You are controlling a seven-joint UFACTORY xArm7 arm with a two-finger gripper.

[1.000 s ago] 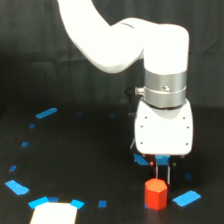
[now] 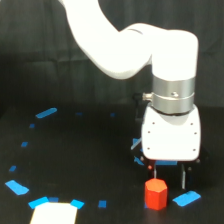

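A small red-orange block (image 2: 155, 194) stands upright on the black table near the front, right of centre. My gripper (image 2: 168, 182) points down just above and behind it, slightly to its right. It is open, with two thin dark fingers (image 2: 183, 179) spread apart. Nothing shows between them. The left fingertip appears close to the block's top, but I cannot tell whether it touches.
A pale beige box-like object (image 2: 53, 213) is cut off at the bottom left edge. Flat blue tape pieces (image 2: 17, 187) lie scattered on the table. The middle and left of the black table (image 2: 80, 160) are otherwise clear.
The arm and gripper have shifted a little to the right. The fingers stand wider apart than before. The red block has not visibly moved.
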